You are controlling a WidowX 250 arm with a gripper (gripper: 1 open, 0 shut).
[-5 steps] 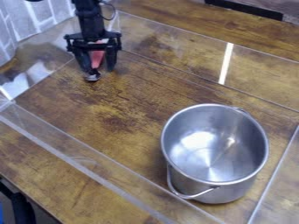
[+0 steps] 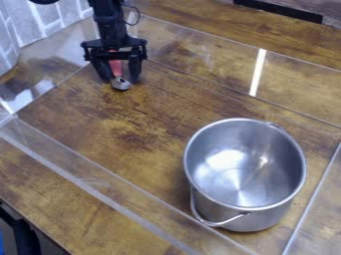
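The black gripper (image 2: 116, 62) is low over the table at the upper left of the camera view, around a small object with a pink-red part and a silvery end (image 2: 119, 83). Its fingers are dark and small, and whether they grip the object cannot be told. A large steel pot (image 2: 244, 164) with a wire handle stands at the lower right.
The wooden table (image 2: 134, 149) is clear through its middle. Clear plastic walls or strips run along the left and lower edges. A white strip (image 2: 258, 73) lies at the upper right.
The gripper has shifted slightly to the right, and the small object under it now sits a little to the right, with less of its pink part showing. The pot has not moved.
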